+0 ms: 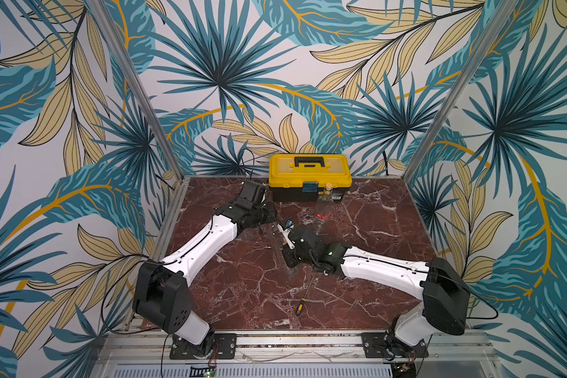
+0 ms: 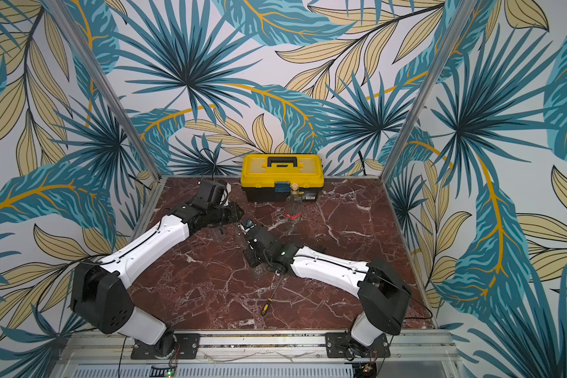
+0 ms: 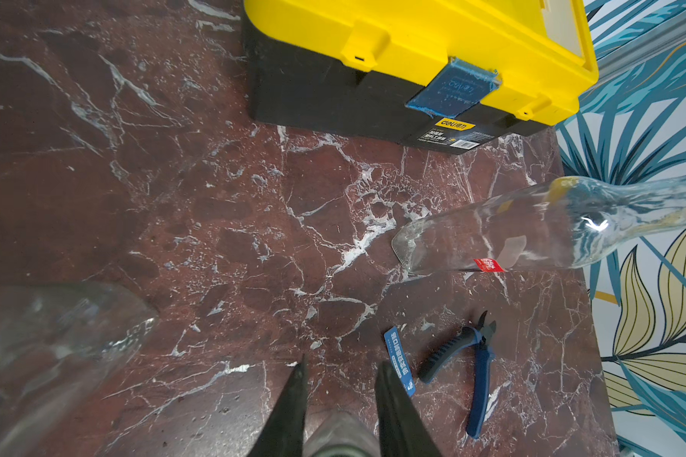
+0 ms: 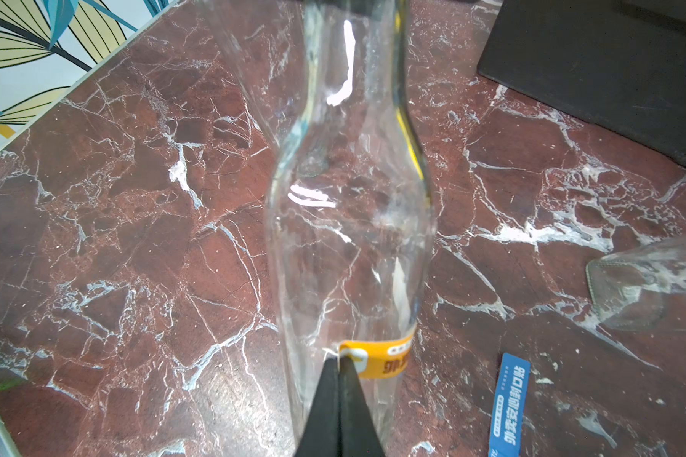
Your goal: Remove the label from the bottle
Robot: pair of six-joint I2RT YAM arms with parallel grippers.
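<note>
A clear glass bottle (image 4: 350, 205) stands upright in the right wrist view, its neck running up to dark fingers at the top edge. My left gripper is shut on the bottle's neck, and glass shows between its fingers. Low on the bottle sits a small yellow-orange label (image 4: 385, 358) with white marks. My right gripper is shut, its tips overlapping the label's left end in this view. I cannot tell whether the label's edge is between them. From above, the two grippers face each other closely near the middle of the table, and the bottle is barely visible.
A yellow-and-black toolbox (image 1: 308, 173) stands at the back. Before it is another bottle (image 3: 503, 232) with a red label. A blurred glass bottle (image 3: 53, 350) is close by. Pliers (image 3: 465, 373), a blue strip (image 3: 400, 361) and a screwdriver (image 1: 302, 302) lie on the table.
</note>
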